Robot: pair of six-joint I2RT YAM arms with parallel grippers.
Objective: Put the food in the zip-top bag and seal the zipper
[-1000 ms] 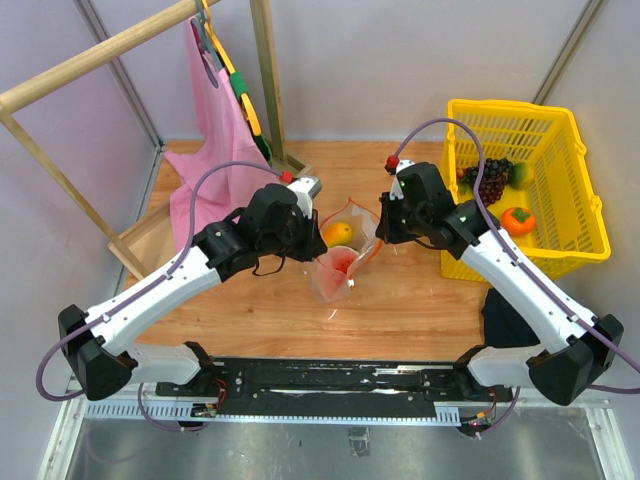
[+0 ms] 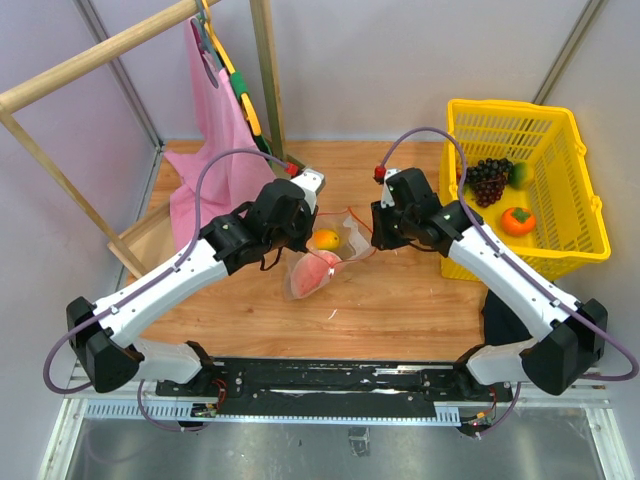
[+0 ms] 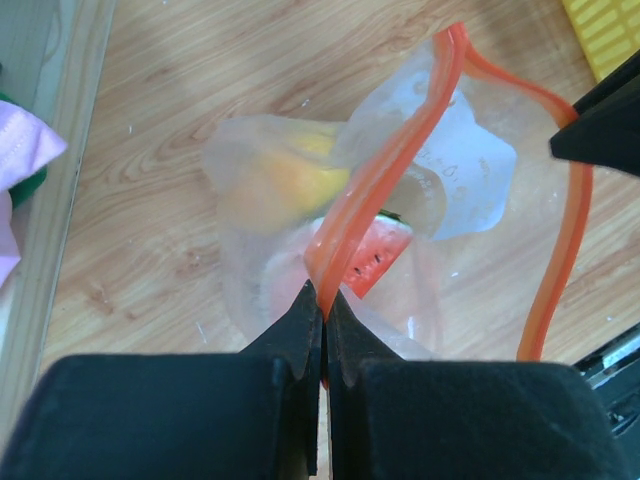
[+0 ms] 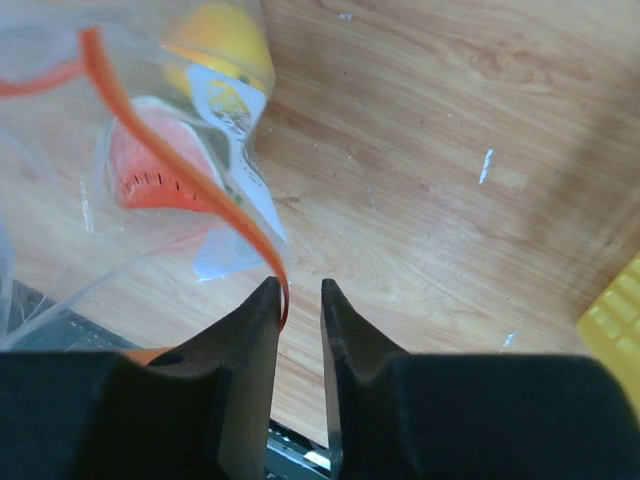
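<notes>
The clear zip top bag (image 2: 354, 241) with an orange-red rim stands open between my two arms. Inside it lie a yellow-orange fruit (image 2: 326, 239) and a watermelon slice (image 2: 315, 271); the left wrist view shows the slice's red flesh (image 3: 376, 252) through the film. My left gripper is shut on the bag's rim (image 3: 392, 165), pinching the orange strip at its tips. My right gripper stands part open, a narrow gap between its fingertips. The opposite stretch of orange rim (image 4: 222, 205) runs down to its left finger (image 4: 262, 315), with nothing clearly clamped.
At the right stands a yellow basket (image 2: 562, 255) holding dark grapes (image 2: 487, 181), a green fruit (image 2: 521, 176) and an orange persimmon (image 2: 517, 221). A wooden rack with a pink cloth (image 2: 215, 120) occupies the left back. Bare table lies in front of the bag.
My left gripper has shifted left, drawing the bag with it, and the watermelon slice has moved left. The right gripper has edged left. The bag's mouth looks wider across than a second ago.
</notes>
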